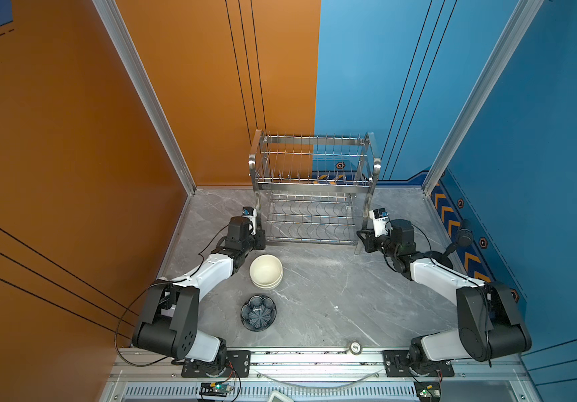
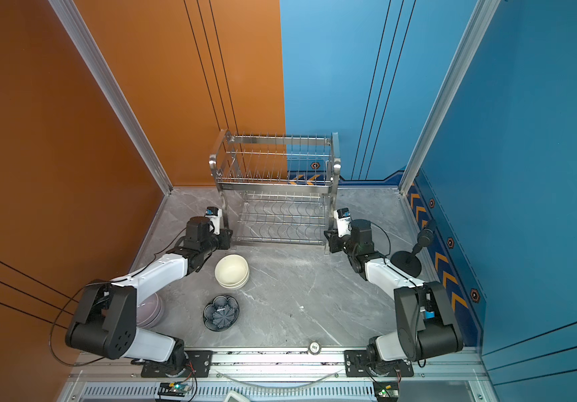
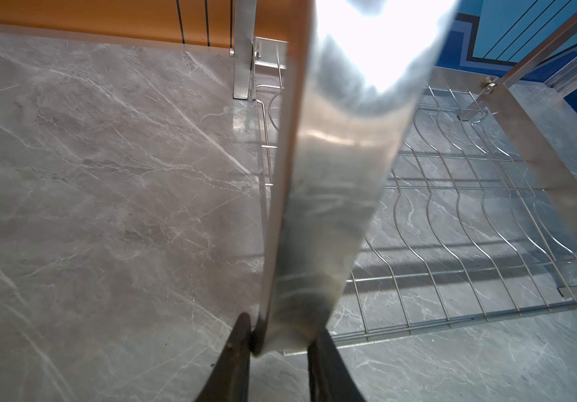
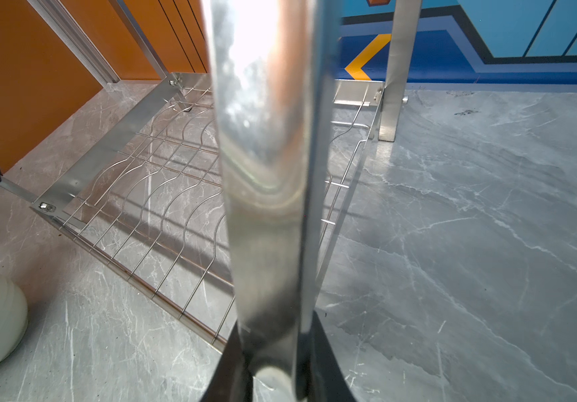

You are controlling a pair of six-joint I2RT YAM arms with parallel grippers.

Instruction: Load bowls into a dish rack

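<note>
A two-tier steel dish rack (image 1: pixel 312 188) stands at the back centre, with no bowls in it. My left gripper (image 1: pixel 259 238) is shut on its left front leg (image 3: pixel 315 221); my right gripper (image 1: pixel 363 238) is shut on its right front leg (image 4: pixel 265 201). A stack of cream bowls (image 1: pixel 266 270) sits on the counter in front of the rack's left side, and dark flower-patterned bowls (image 1: pixel 258 313) lie nearer the front edge. Pink dishes (image 2: pixel 149 311) show partly behind the left arm in the top right view.
The centre and right of the grey counter (image 1: pixel 335 294) are mostly clear. A black round-based stand (image 2: pixel 405 262) is by the right wall, behind the right arm. Walls bound both sides and the back.
</note>
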